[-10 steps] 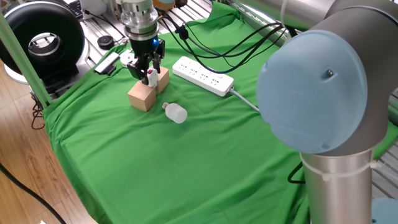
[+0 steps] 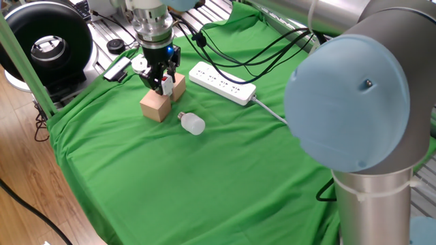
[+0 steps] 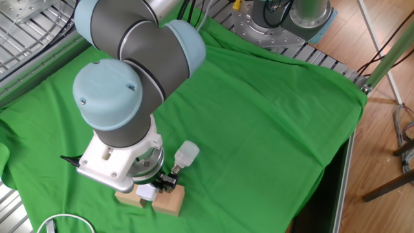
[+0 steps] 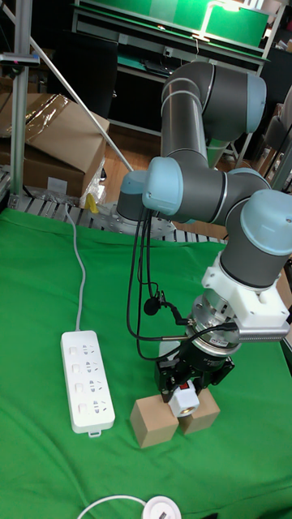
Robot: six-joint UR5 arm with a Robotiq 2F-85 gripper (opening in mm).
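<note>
A small white block-shaped piece with a round opening is set at two wooden blocks, the left one and the right one. Over them my gripper points down, its black fingers close about the white piece. Whether they touch or grip it cannot be made out. In exterior view 2 the arm hides much of the gripper. A white bulb with a metal screw base lies on the green cloth beside the blocks, apart from the gripper.
On the cloth lies a white power strip, its cable trailing away. Black cables hang from the arm near it. A round white item with a thin cord shows at the bottom of exterior view 3. Wide areas of green cloth are bare.
The large blue-capped arm joint has shifted slightly right in exterior view 1, and the wrist slightly down. The blocks, bulb and power strip have stayed in place.
</note>
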